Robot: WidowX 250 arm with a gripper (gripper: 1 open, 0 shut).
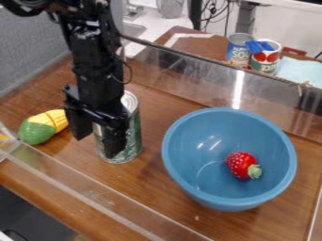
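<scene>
My black gripper (96,130) is open over the tall green-and-silver can (128,141), its fingers in front of the can and hiding much of it; whether they touch is unclear. A blue bowl (199,131) to the right holds a strawberry (243,165). A yellow-and-green corn-like object (43,126) lies at the left of the wooden table.
Clear low walls (170,223) edge the table. Behind the rear wall stand a silver-blue can (238,53), a red-and-white can (263,61) and a pale cyan cloth (302,73). Bare wood lies below and behind the bowl.
</scene>
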